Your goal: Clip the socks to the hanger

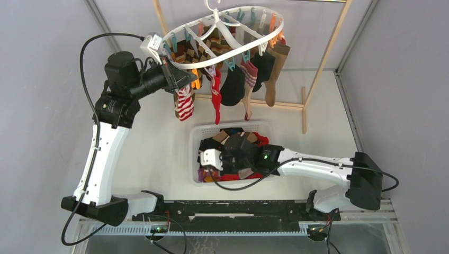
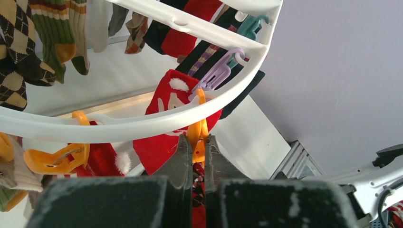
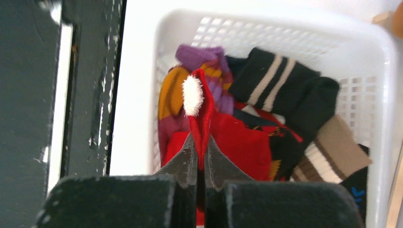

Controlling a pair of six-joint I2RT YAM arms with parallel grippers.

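In the left wrist view my left gripper is shut on an orange clip on the white hanger rim, red sock fabric below it. Socks hang from clips round the hanger. In the right wrist view my right gripper is shut, its fingertips closed at a red sock with a white fluffy edge, inside the white basket. Whether it grips the fabric firmly I cannot tell.
The basket holds several more socks, striped, black and purple. A wooden rack stands behind it. Grey walls flank both sides. The floor right of the basket is clear.
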